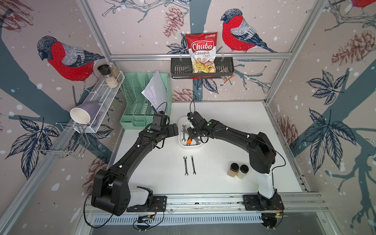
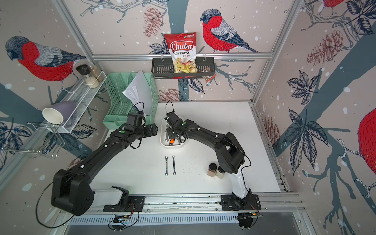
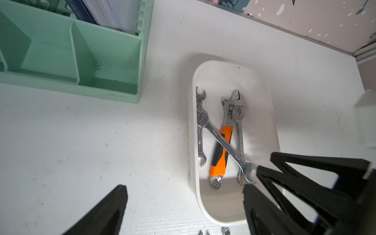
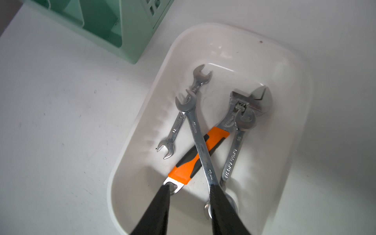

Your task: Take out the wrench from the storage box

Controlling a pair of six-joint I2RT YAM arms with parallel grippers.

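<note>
Inside the white storage box (image 4: 289,164), the large open-end wrench (image 4: 201,148) lies slantwise over the orange-handled adjustable wrench (image 4: 215,137). One end crosses a smaller open-end wrench (image 4: 178,125) near the left wall. Another wrench (image 4: 233,152) rests along the right. Over the lower part of the box, my right gripper is open and empty; its right finger overlaps the large wrench's lower end in view, and contact there cannot be judged. Left of the box, my left gripper stands wide open with nothing between its fingers.
Two wrenches, one (image 1: 186,166) beside another (image 1: 193,165), lie on the table in front of the box. A green organizer (image 1: 133,123) with papers stands behind left. Two spice jars are at front right. Much of the right tabletop is clear.
</note>
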